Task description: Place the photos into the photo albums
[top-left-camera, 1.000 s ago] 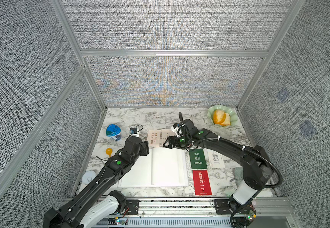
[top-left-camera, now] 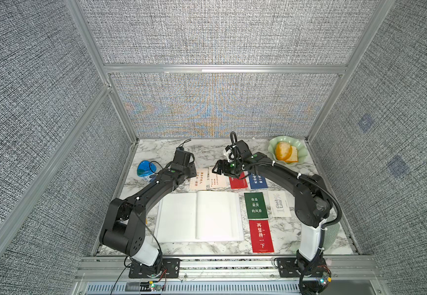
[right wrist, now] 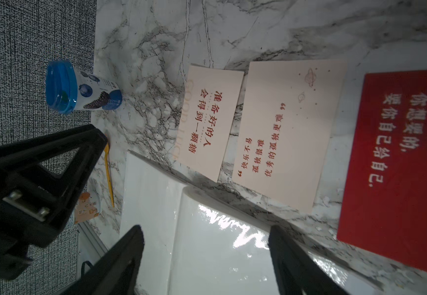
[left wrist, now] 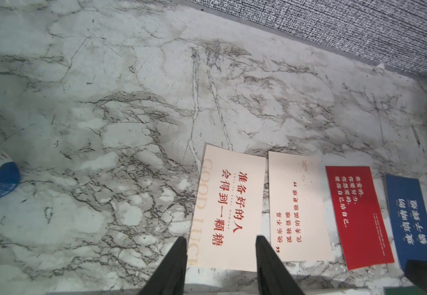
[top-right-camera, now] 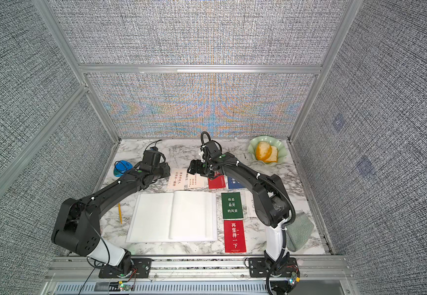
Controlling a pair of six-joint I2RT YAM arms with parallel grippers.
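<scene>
Two cream cards with brown writing lie side by side behind the album: the "GOOD LUCK" card (left wrist: 228, 206) and the planet card (right wrist: 289, 127). An open white album (top-left-camera: 218, 216) with blank pages lies before them. My left gripper hangs over the left cream card, its fingers apart with nothing between them. Above the row of cards, my right gripper is also open and empty. A red card (left wrist: 359, 216) and a blue card (left wrist: 412, 218) continue the row. Right of the album lie a green card (top-left-camera: 256, 205), another red card (top-left-camera: 261, 236) and a white card (top-left-camera: 279, 203).
A blue-lidded jar (right wrist: 80, 88) stands at the back left, an orange pencil-like stick (top-right-camera: 119, 213) beside the album. A green bowl (top-left-camera: 299, 143) with bread sits at the back right. Bare marble lies behind the cards.
My left arm has moved back from over the album's left page to the cream cards. The right arm has shifted slightly toward the back, its gripper staying near the card row.
</scene>
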